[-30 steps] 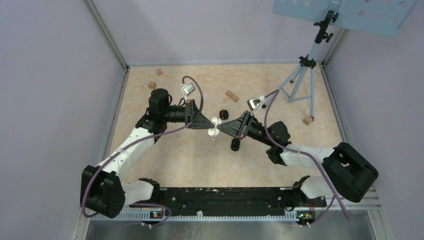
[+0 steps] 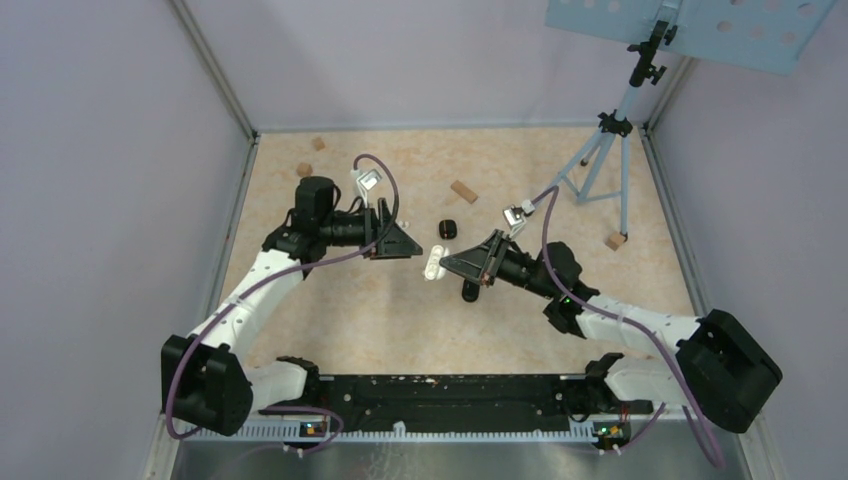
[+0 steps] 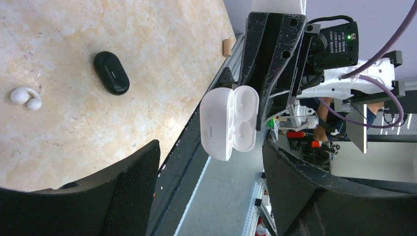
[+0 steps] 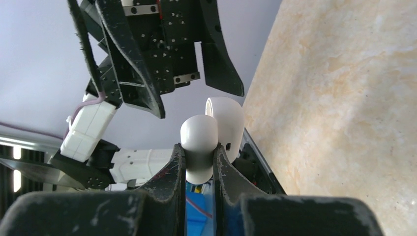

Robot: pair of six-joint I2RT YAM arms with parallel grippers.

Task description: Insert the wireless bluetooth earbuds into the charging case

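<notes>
The white charging case (image 2: pixel 435 263) hangs in the air with its lid swung open, my right gripper shut on one of its halves. Two rounded hollows (image 3: pixel 244 118) show empty in the left wrist view; the inside of the other half faces away. My left gripper (image 2: pixel 402 230) stands open to the left of the case, a small gap between them, nothing held. A pair of white earbuds (image 3: pixel 27 98) lies on the table, mostly hidden by the left gripper in the top view.
A black oval case (image 3: pixel 111 73) lies on the table, and a second dark object (image 2: pixel 470 290) sits partly under the right gripper. Wooden blocks (image 2: pixel 464 191) are scattered farther back. A tripod (image 2: pixel 612 130) stands at the back right. The front left of the tabletop is clear.
The case has moved slightly right with my right gripper, away from the left fingertips it was touching or close to. My left gripper has shifted a little left and its fingers stand wider.
</notes>
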